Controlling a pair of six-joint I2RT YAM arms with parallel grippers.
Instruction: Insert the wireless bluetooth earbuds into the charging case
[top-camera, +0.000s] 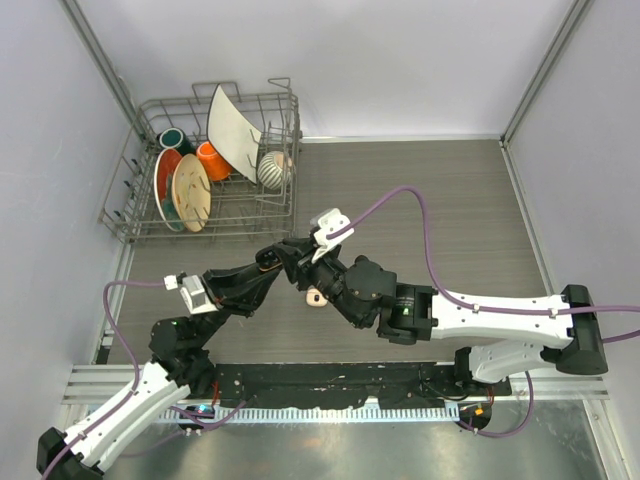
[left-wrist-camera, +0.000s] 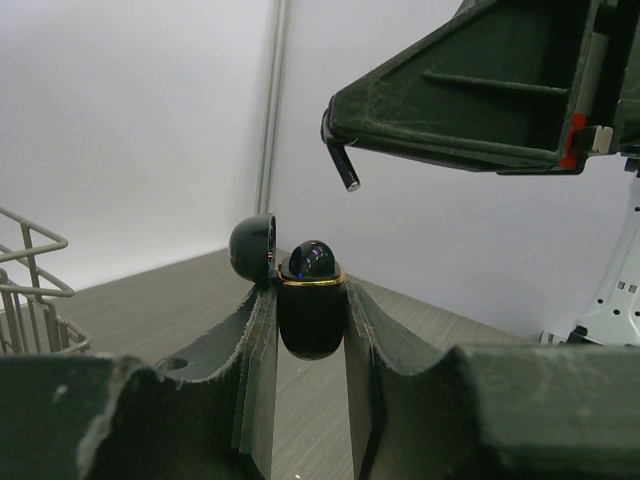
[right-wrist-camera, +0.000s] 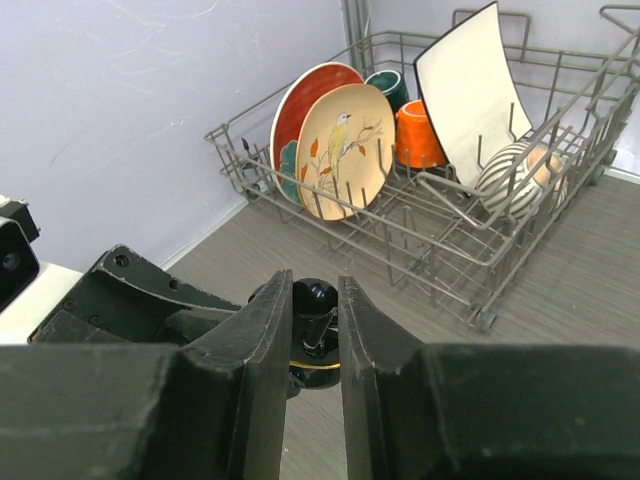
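A small black charging case (left-wrist-camera: 310, 325) with a gold rim is pinched upright in my left gripper (top-camera: 264, 274), which is shut on it. Its lid (left-wrist-camera: 252, 248) stands open to the left. Inside the opening, a glossy dark dome (left-wrist-camera: 312, 259) shows; it looks like an earbud. My right gripper is shut on a black earbud (right-wrist-camera: 317, 297). From its fingertips the earbud's thin stem (left-wrist-camera: 345, 168) points down, above and apart from the case in the left wrist view. The right fingers partly hide the case in the right wrist view.
At the back left stands a wire dish rack (top-camera: 215, 225) with plates, cups and a white board. A small beige block (top-camera: 316, 298) lies on the grey table (top-camera: 430, 200), below the right gripper. Table space to the right and back is clear.
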